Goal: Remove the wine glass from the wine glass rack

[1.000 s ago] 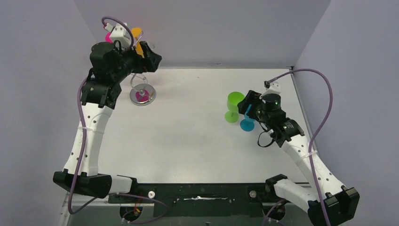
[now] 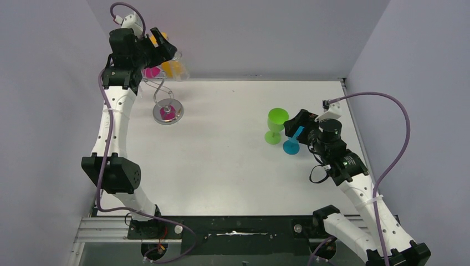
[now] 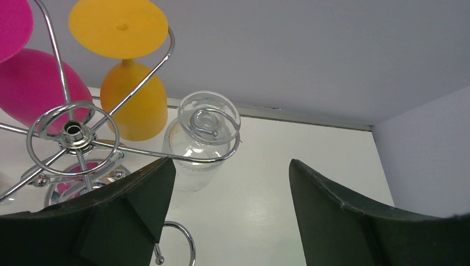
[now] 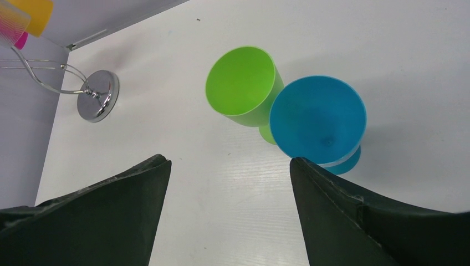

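Note:
A chrome wine glass rack [image 2: 168,111] stands at the back left of the table, with glasses hanging upside down from its arms. In the left wrist view a clear glass [image 3: 191,174] hangs from one wire loop, beside a yellow glass [image 3: 136,105] and a magenta glass [image 3: 41,83]. My left gripper is at the rack with its fingers apart; the clear glass shows beyond them, toward the left finger, and nothing is gripped. On the right, my right gripper is open and empty near an upright green glass [image 4: 244,83] and a blue glass [image 4: 318,119].
The middle of the white table [image 2: 221,155] is clear. Grey walls [image 2: 266,39] close in the back and both sides. An empty wire hook [image 3: 185,238] of the rack sits low, close to my left finger.
My left gripper has moved back and a little left, now covering more of the rack's top in the top view. The right arm has shifted slightly rightward; the green and blue glasses have stayed put.

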